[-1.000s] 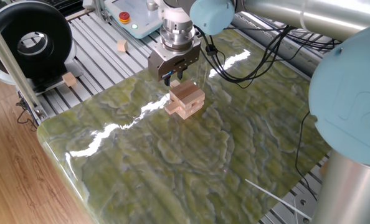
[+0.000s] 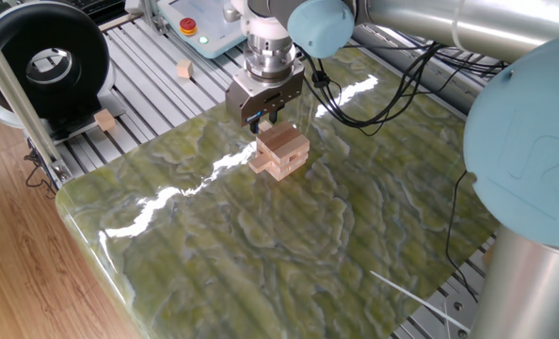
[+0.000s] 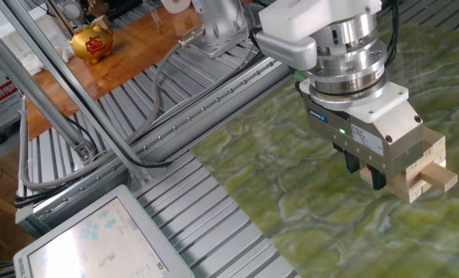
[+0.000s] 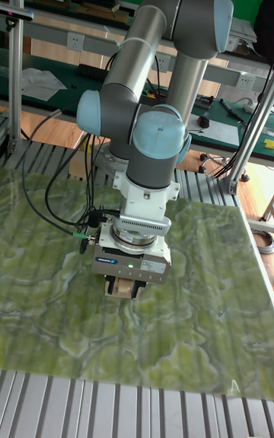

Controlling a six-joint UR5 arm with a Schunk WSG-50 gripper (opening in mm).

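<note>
A small stack of wooden blocks [image 2: 282, 151] stands on the green marbled tabletop [image 2: 204, 254]. One block end [image 2: 260, 164] juts out at its front left, and another [image 2: 265, 126] pokes out at the side facing my gripper [image 2: 263, 122]. Close against the stack's back-left side, the gripper points down with its two dark fingers apart. In the second view, the gripper [image 3: 365, 171] partly hides the stack, and a bar end [image 3: 440, 177] sticks out beyond it. Wood shows between the separated fingers in the third view, though contact cannot be made out.
Two loose wooden cubes [image 2: 184, 69] [image 2: 104, 120] lie on the slatted metal bed at the left. Behind the tabletop sits a teach pendant [image 2: 202, 24] with a red button. A thin white rod [image 2: 416, 299] crosses the near right edge. The front tabletop is clear.
My gripper has shifted very slightly to the right, toward the stack. Its fingers stay apart, and the blocks have not visibly moved.
</note>
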